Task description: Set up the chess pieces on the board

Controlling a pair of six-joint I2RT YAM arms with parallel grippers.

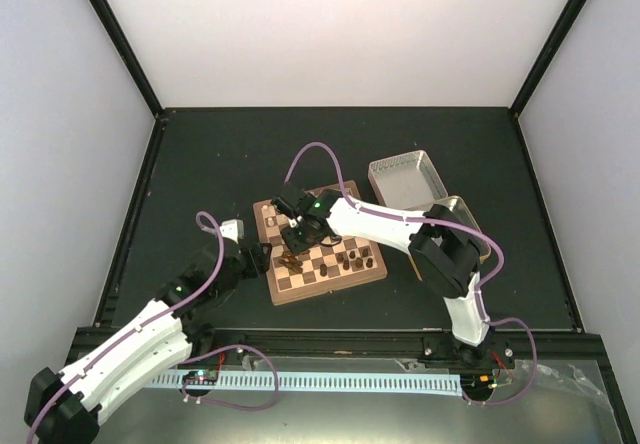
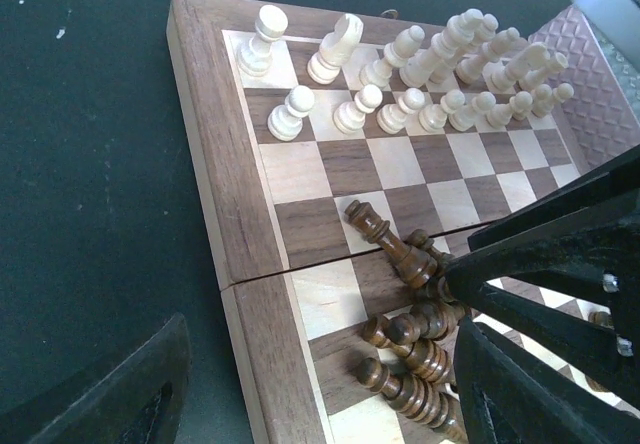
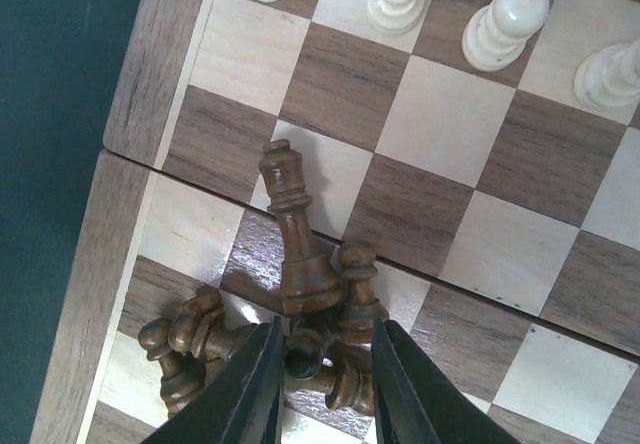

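Observation:
The wooden chessboard [image 1: 350, 276] carries white pieces [image 2: 289, 114] standing in rows on its far half. A pile of brown pieces lies on the near left part, including a tall one [image 3: 292, 229] lying on its side across the hinge line. My right gripper is low over that pile, its fingers part open around a dark piece; whether it touches it I cannot tell. My left gripper [image 1: 255, 258] stands at the board's left edge; its fingertips are out of the left wrist view's clear sight. Several brown pieces stand upright on the board's right part.
A silver tray [image 1: 404, 174] and a second tray with a gold rim [image 1: 433, 274] lie right of the board. The dark table [image 1: 200, 164] is clear at the back left.

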